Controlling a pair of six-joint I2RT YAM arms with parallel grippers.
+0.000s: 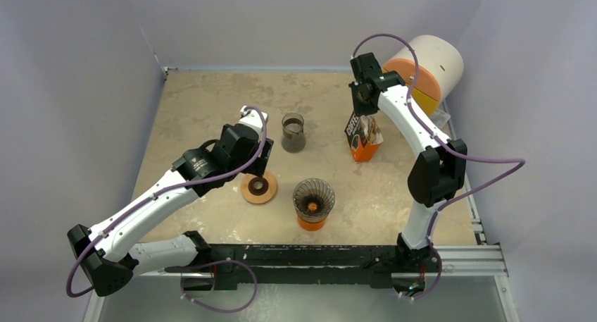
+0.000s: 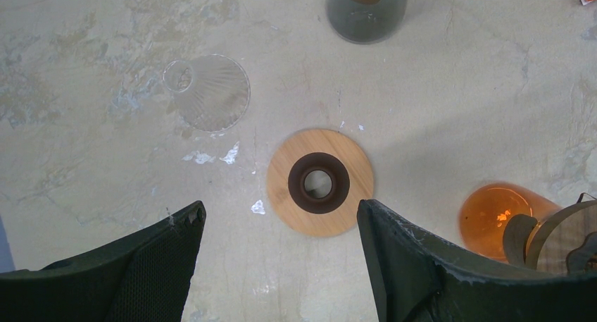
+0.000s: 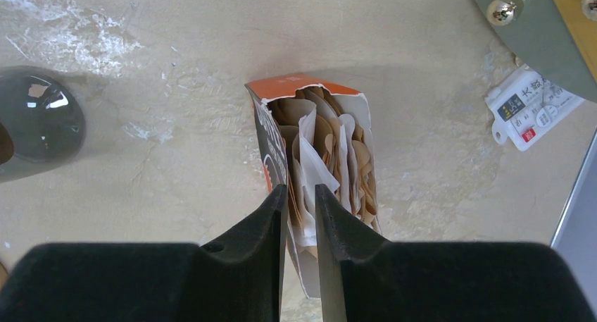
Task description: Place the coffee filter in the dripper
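Observation:
An orange box of coffee filters (image 1: 363,142), brown and white papers (image 3: 317,160) upright inside, stands at the right. My right gripper is over it, open slightly, its fingertips above the papers with nothing held. The dripper (image 1: 313,199), a ribbed smoked cone on an orange base, stands near the front centre. My left gripper hangs open above a wooden disc (image 2: 318,223) with a dark ring, nothing between its fingers.
A smoked glass carafe (image 1: 293,132) stands at the back centre. A clear ribbed cup (image 2: 208,96) is in the left wrist view. A white cylinder (image 1: 436,61) fills the back right corner. The left of the table is mostly clear.

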